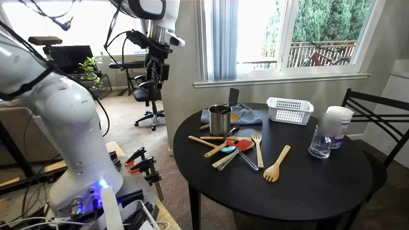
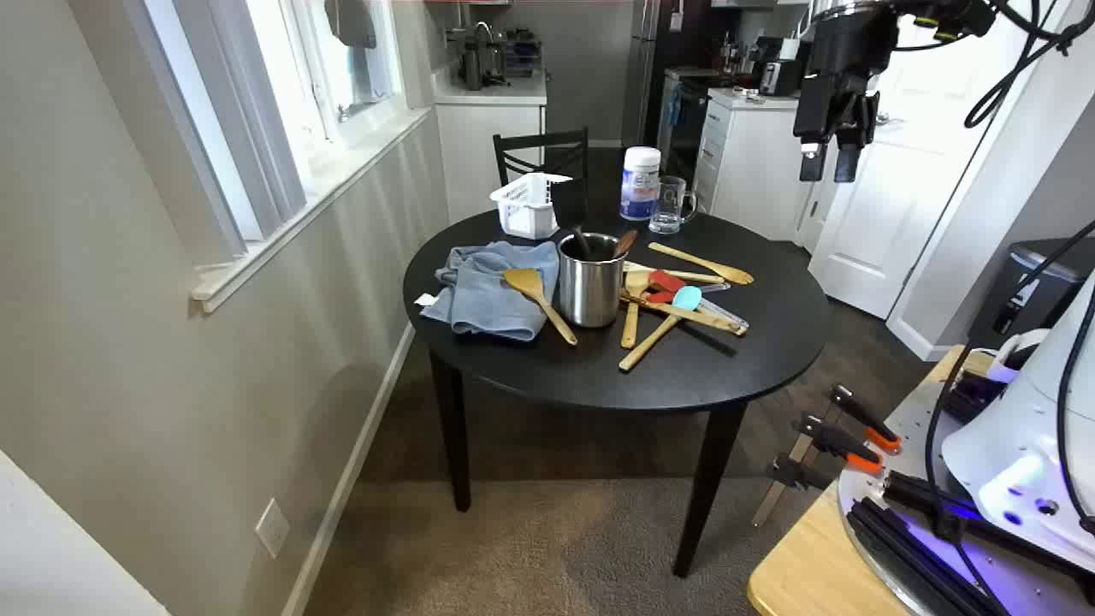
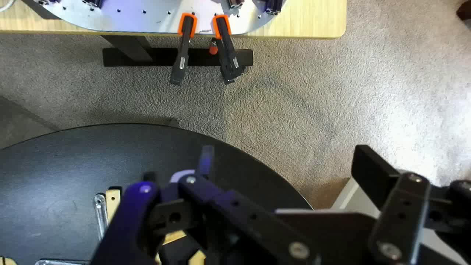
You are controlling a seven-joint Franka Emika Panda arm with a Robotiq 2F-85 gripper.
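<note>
High above and to the robot's side of the round black table (image 1: pixel 306 191), my gripper (image 2: pixel 829 169) hangs open and empty, pointing down. In the wrist view its fingers (image 3: pixel 371 165) stand wide apart. A steel pot (image 2: pixel 590 293) holding dark and brown utensils stands on the table. Beside it lies a loose pile of wooden utensils, with a red-headed utensil (image 1: pixel 244 144) and a teal-headed spoon (image 2: pixel 685 298) among them. One wooden fork (image 1: pixel 273 172) lies apart from the pile. A wooden spatula (image 2: pixel 526 284) rests on a crumpled blue-grey cloth (image 2: pixel 503 287).
Toward the table's far side are a white basket (image 1: pixel 290 111), a clear glass mug (image 1: pixel 320 147) and a white tub (image 2: pixel 639 185). Clamps (image 1: pixel 143 164) jut from the robot's bench. A window wall borders the table, and a chair (image 1: pixel 377 115) stands beyond it.
</note>
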